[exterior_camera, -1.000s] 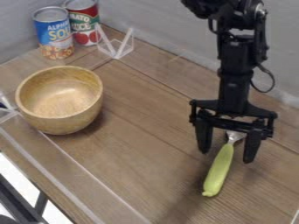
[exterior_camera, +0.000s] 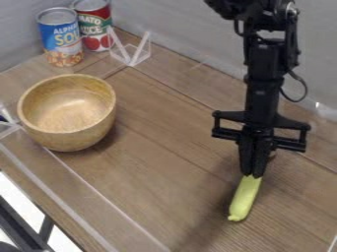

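Note:
The black gripper is low over the right part of the wooden table, its fingers drawn together at the upper end of a long pale yellow-green object lying on the table. Whether anything is between the fingertips is hard to tell, as they hide that end of the object.
A wooden bowl sits on the left. Two cans, an alphabet soup can and a red can, stand at the back left corner against the wall. The middle of the table is clear.
The gripper's fingers, spread apart around the upper end of the yellow-green object a second ago, have come together. The object looks about in place.

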